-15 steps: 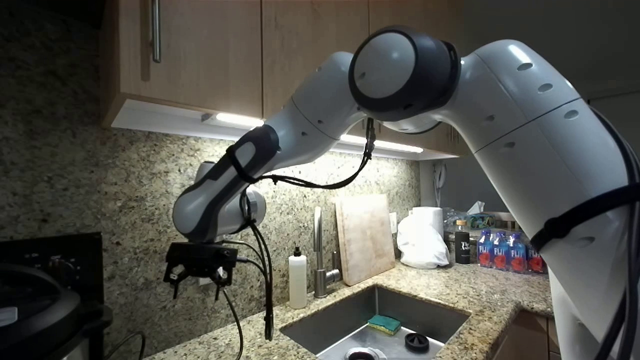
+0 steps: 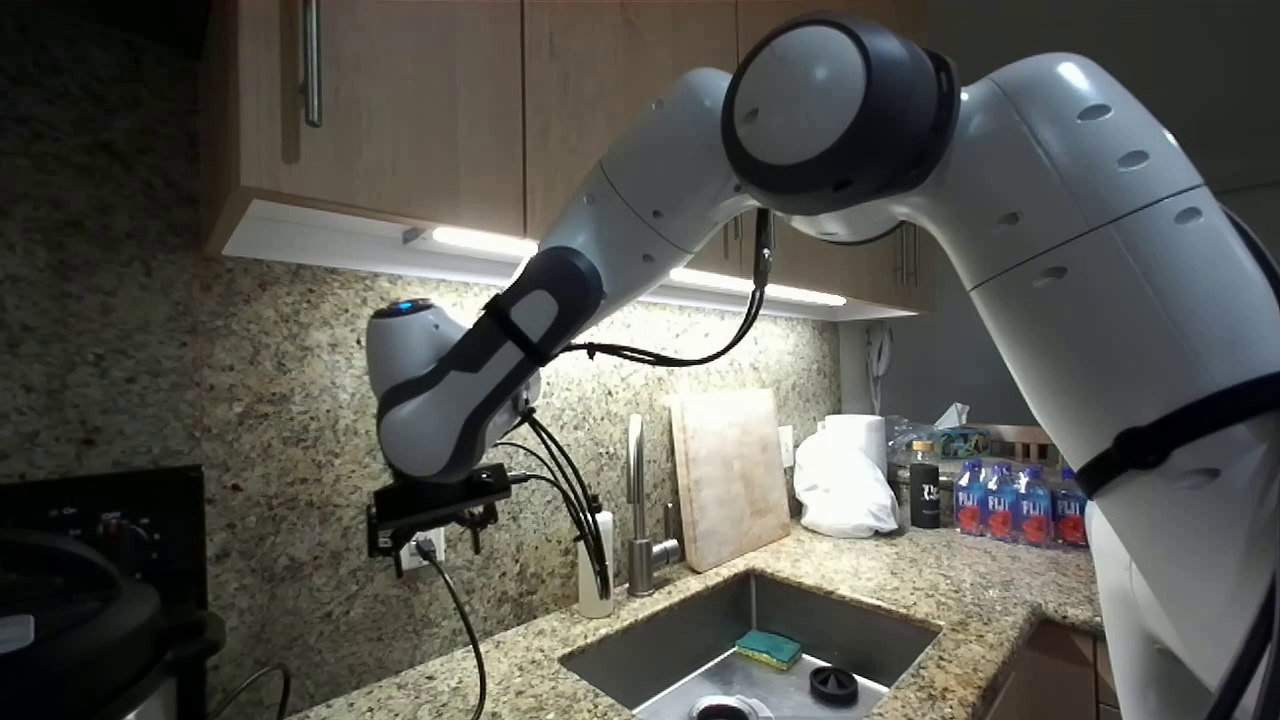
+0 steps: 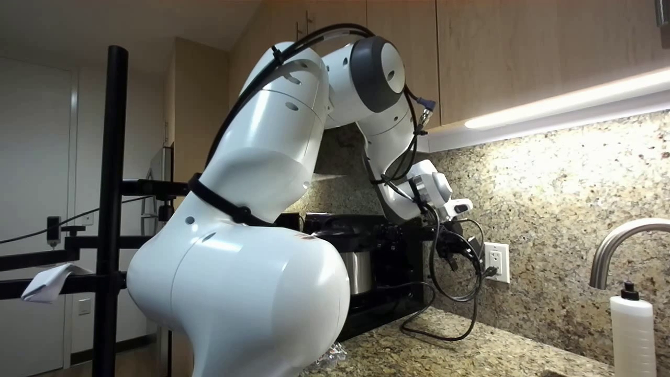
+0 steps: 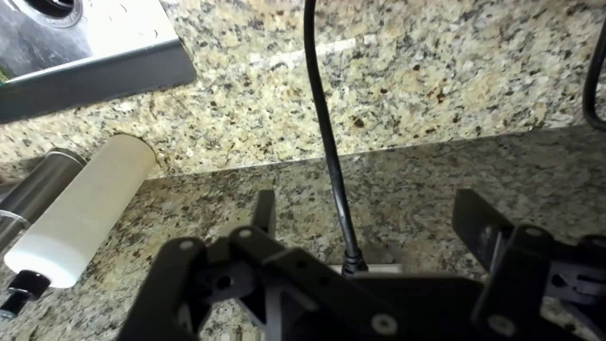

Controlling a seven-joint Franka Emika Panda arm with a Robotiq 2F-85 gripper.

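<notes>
My gripper is open in the wrist view, its two fingers (image 4: 477, 227) wide apart. A black power cable (image 4: 331, 142) runs through the space between them without being gripped. The cable's plug (image 4: 353, 262) sits at a white wall outlet (image 4: 392, 267), which is mostly hidden behind the gripper body. From the side, in exterior view 2, the outlet (image 3: 497, 262) shows on the granite backsplash with the plug (image 3: 490, 272) at its lower part, and the gripper (image 3: 455, 256) hangs just left of it. Exterior view 1 has the gripper (image 2: 437, 554) in front of the outlet.
A white soap bottle (image 2: 595, 564) and the faucet (image 2: 638, 516) stand right of the gripper, behind the sink (image 2: 840, 600). A dark pressure cooker (image 2: 84, 624) is at the left. Wooden cabinets (image 2: 396, 96) hang overhead. The counter (image 3: 402, 352) below the outlet is mostly clear.
In exterior view 1 my gripper has shifted right and slightly up, and the wrist has turned so that the fingers point more toward the wall. The elbow has risen. The cable lies much as before.
</notes>
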